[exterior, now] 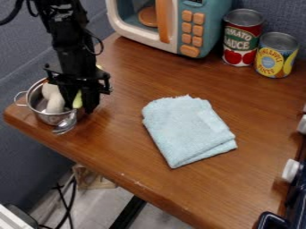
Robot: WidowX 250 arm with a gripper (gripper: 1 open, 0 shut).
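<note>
My black gripper (pixel 79 88) is low at the left end of the wooden table, over a small steel pot (pixel 43 111). Pale rounded items (pixel 53 100) sit in the pot, and a yellow-green object shows at the gripper's fingers. A shiny metal piece (pixel 64 124) projects at the pot's front. Whether the gripper is shut on anything is too small to tell.
A folded light-blue towel (pixel 188 130) lies mid-table. A toy microwave (pixel 170 22), a red tomato can (pixel 241 38) and a yellow can (pixel 276 55) stand at the back. A dark appliance (pixel 288 197) lines the right edge. The middle is otherwise clear.
</note>
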